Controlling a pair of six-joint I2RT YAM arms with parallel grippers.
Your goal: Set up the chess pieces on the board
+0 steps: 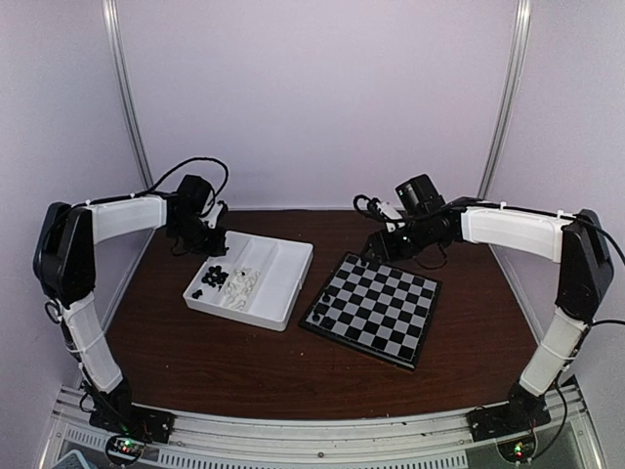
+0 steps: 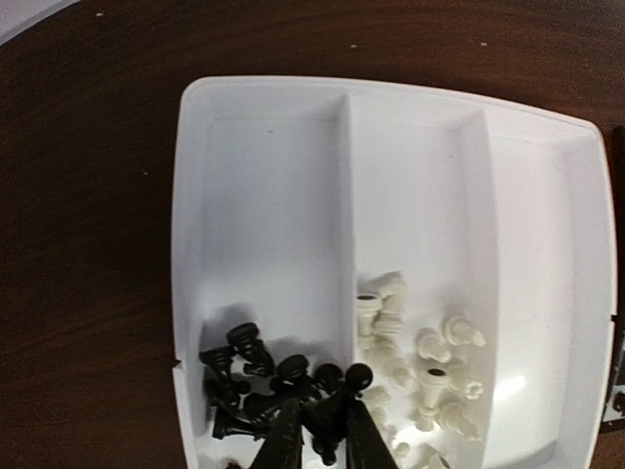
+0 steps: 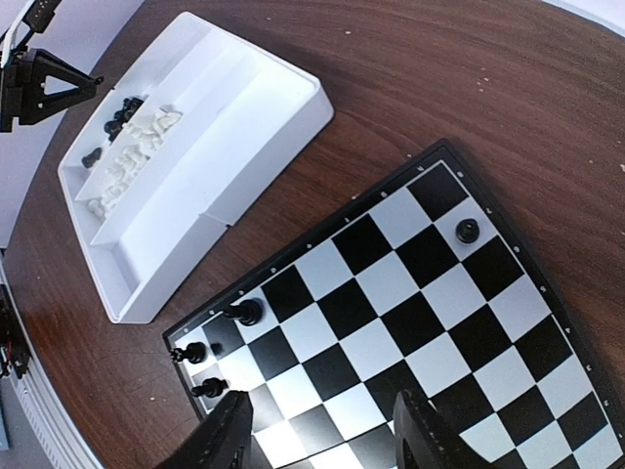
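In the left wrist view, a black pawn (image 2: 337,405) is pinched between the fingertips of my left gripper, raised above the white box (image 2: 269,186). Other black pieces (image 2: 249,347) lie loose in the box's left compartment, and white pieces (image 2: 435,386) fill part of the middle one. Over the far left edge of the chessboard (image 1: 430,293), my right gripper stands open, nothing between its fingers. Three black pieces (image 3: 244,313) are at the board's near-left corner in the right wrist view. One black pawn (image 3: 468,231) stands upright near the far corner.
Bare wooden table (image 1: 264,376) separates the box from the front rail. The box's right compartment (image 2: 532,293) is empty. A narrow strip of table lies between box and board. Most board squares are clear.
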